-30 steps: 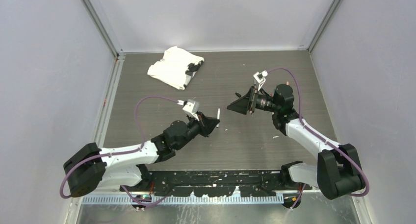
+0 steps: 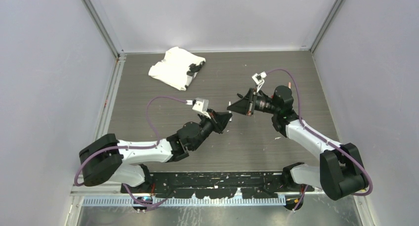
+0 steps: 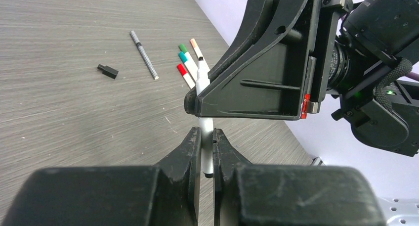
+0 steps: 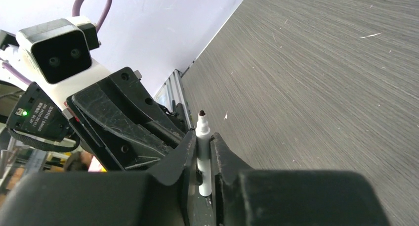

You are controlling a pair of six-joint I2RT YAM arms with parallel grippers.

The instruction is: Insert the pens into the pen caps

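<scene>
A slim white pen point(image 3: 206, 147) with a dark tip stands upright between the two grippers. My left gripper is shut on its lower part. Higher up, my right gripper has its fingers on either side of the same pen, close to its barrel; whether they press on it I cannot tell. The pen's dark tip point(image 4: 201, 113) points up, clear of the fingers. A black cap point(image 3: 107, 71) lies on the table, apart from both grippers.
A grey patterned stick point(image 3: 144, 55) lies beyond the cap. Farther right are several white pens with coloured ends, including a red-ended pen point(image 3: 186, 75). A white cloth point(image 2: 174, 67) rests at the back left. The table point(image 2: 148, 117) is mostly bare.
My left gripper has moved right with the upright pen, bringing it to the right gripper's fingers. The right arm has shifted only slightly left.
</scene>
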